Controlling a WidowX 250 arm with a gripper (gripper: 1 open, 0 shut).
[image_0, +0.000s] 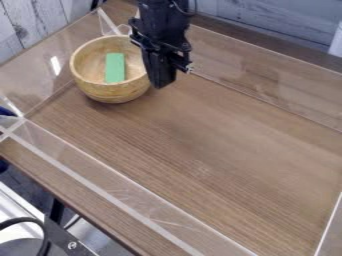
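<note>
A round wooden bowl (127, 91) sits at the upper left of the table, with a green block (115, 65) inside it, near the bowl's middle. The black gripper (163, 78) hangs at the bowl's right edge, its fingertips low and close together, with nothing seen between them. Whether the fingertips touch the bowl's rim is unclear.
The wooden table (214, 160) is bare across the middle, right and front. Clear strips run along its edges. Black cables (40, 225) lie beyond the lower left edge.
</note>
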